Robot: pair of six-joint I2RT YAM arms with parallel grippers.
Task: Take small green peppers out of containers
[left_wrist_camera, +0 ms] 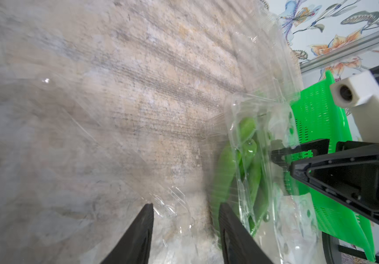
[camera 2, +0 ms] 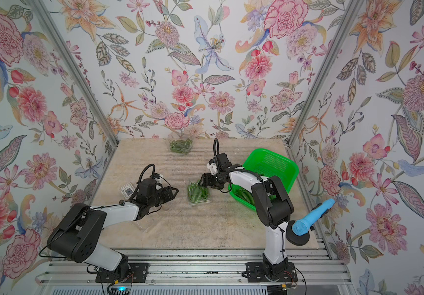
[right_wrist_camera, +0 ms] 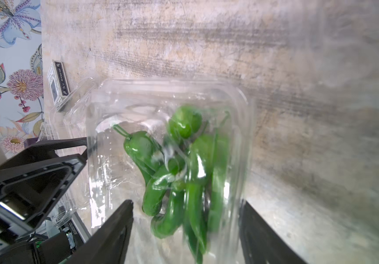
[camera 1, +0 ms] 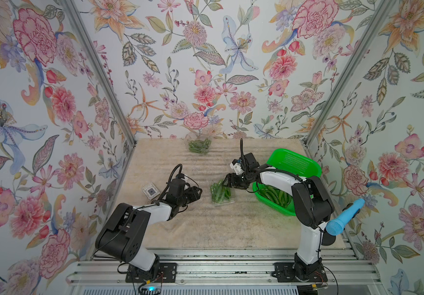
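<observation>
A clear plastic container (camera 1: pixel 221 194) (camera 2: pixel 198 193) of small green peppers (left_wrist_camera: pixel 226 171) (right_wrist_camera: pixel 196 160) sits on the table between the two grippers. My right gripper (camera 1: pixel 227 181) is open at the container's right side, its fingers around or over the near end; contact is unclear. My left gripper (camera 1: pixel 197 196) is open, a little left of the container, with clear plastic between its fingers. Another clear container (camera 1: pixel 199 146) of green peppers stands at the back middle.
A green basket (camera 1: pixel 290 158) holding green peppers stands at the right, under the right arm. A small boxed item (camera 1: pixel 151 191) lies at the left. A blue cylinder (camera 1: pixel 344 216) is at the right edge. The front middle is clear.
</observation>
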